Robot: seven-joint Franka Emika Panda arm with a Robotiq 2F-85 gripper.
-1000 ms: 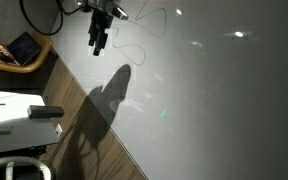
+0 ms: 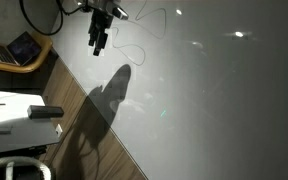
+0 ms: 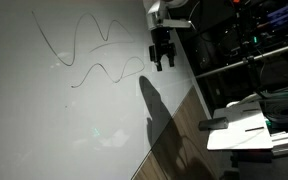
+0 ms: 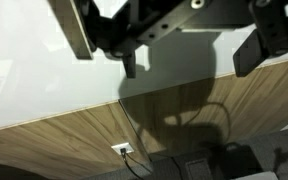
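Observation:
My gripper [image 2: 95, 48] hangs in front of a large whiteboard [image 2: 194, 90], pointing down and casting a long shadow on the board. Its two fingers stand well apart in the wrist view, where nothing shows between them and the gripper is open. Dark wavy lines [image 3: 72, 45] run across the upper part of the board, to the gripper's left in exterior view 2. A dark oblong block [image 3: 213, 124] lies on a small white table [image 3: 246, 138], apart from the gripper and lower down.
Wood panelling [image 4: 174, 110] runs below the board, with a white socket [image 4: 122, 148] and a plugged-in cable. A laptop [image 2: 24, 47] rests on a brown surface at the left. Free space surrounds the gripper before the board.
The arm, the block and the board look the same. At the far left, the hand beside the laptop has drawn away, and the laptop's appearance has shifted slightly.

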